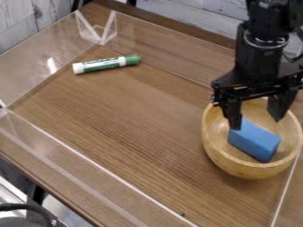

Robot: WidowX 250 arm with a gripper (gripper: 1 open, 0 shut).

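My gripper (253,110) is a black arm end at the right, open and hanging over a wooden bowl (222,152). A blue block (257,143) lies in the bowl, just below the fingers, one of which reaches close to the block's upper left end. Whether that finger touches the block I cannot tell.
A green and white tube (106,64) lies at the back left of the wooden table (106,133). The table's middle and front left are bare. A clear panel edges the left side, and a pale wall stands behind.
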